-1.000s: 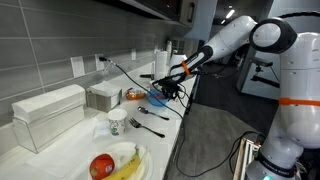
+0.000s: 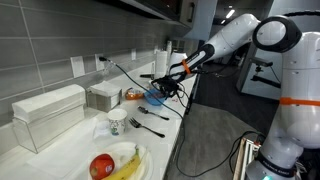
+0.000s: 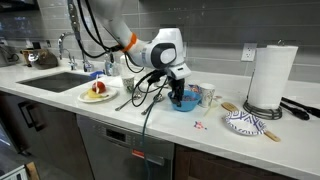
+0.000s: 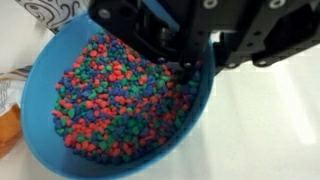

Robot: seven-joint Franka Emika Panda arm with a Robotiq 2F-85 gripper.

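A blue bowl (image 4: 50, 85) fills much of the wrist view. It holds many small red, green and blue pieces (image 4: 120, 100). My gripper is at the bowl's rim, one finger inside and the other outside, and looks shut on that rim. The exact contact is dark and partly hidden. In the second exterior view the bowl (image 3: 182, 124) rests on the counter with the gripper (image 3: 177, 102) reaching down onto it. From the first exterior view, the arm partly covers the bowl (image 2: 153, 98) at the counter's far end.
Close by stands a patterned mug (image 3: 207, 95). A paper towel roll (image 3: 270, 78), a patterned plate (image 3: 245, 123) and a wooden spoon lie to the right. A fruit plate (image 2: 118, 160), a white cup (image 2: 117, 121) and forks occupy the nearer counter. Bare counter shows beside the bowl.
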